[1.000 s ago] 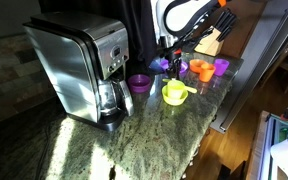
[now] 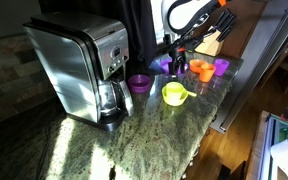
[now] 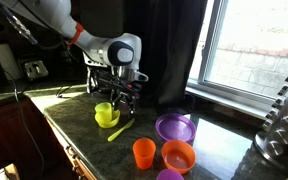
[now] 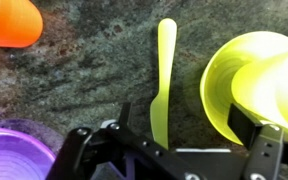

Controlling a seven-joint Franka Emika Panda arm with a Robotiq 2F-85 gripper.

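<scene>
My gripper is open above the counter, with nothing between its fingers. Below it and slightly ahead lies a yellow knife, flat on the dark stone. A yellow bowl stands to the right of the knife in the wrist view, with a yellow cup inside it; the right finger overlaps the bowl's near edge in that view. In exterior view 2 the bowl and cup are left of the knife. The gripper appears just behind the bowl in exterior view 1.
An orange cup and a purple bowl lie left in the wrist view. Exterior view 2 also shows a purple plate and an orange bowl. A coffee maker stands left in exterior view 1; the front counter is clear.
In exterior view 1 my gripper has opened and risen slightly, still near the yellow bowl. The dishes seem to rest where they were.
</scene>
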